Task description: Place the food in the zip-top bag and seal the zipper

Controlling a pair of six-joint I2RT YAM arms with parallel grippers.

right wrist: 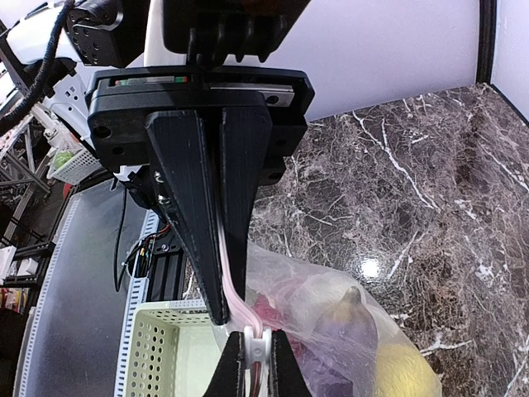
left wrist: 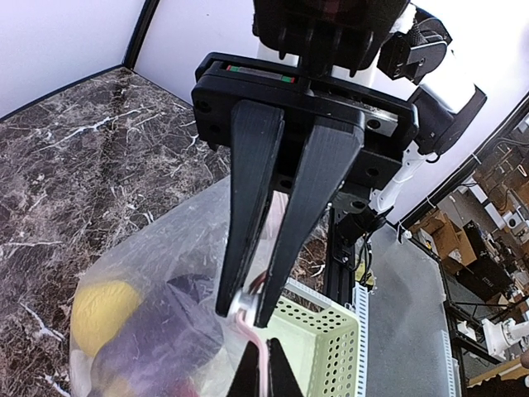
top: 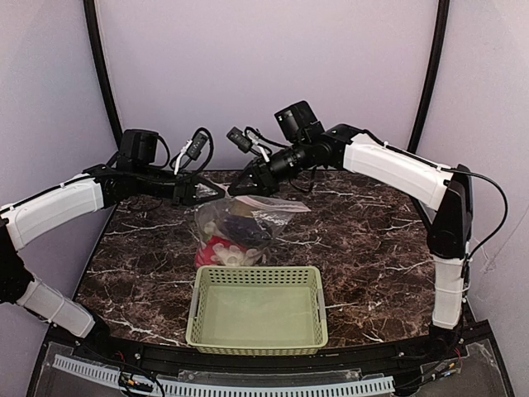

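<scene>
A clear zip top bag (top: 235, 236) with food inside hangs from both grippers above the marble table; yellow and purple items show in the left wrist view (left wrist: 107, 314), and a purple item in the right. Its pink zipper strip runs between the grippers at the top. My left gripper (top: 216, 193) is shut at the zipper, the thin strip at its fingertips in its wrist view. My right gripper (top: 235, 190), just beside it, is shut on the zipper, near a small white piece (right wrist: 256, 347) that looks like the slider.
A pale green perforated basket (top: 198, 331) stands empty at the front edge of the table, in front of the bag. The marble surface (top: 372, 273) is clear to the right and at the left.
</scene>
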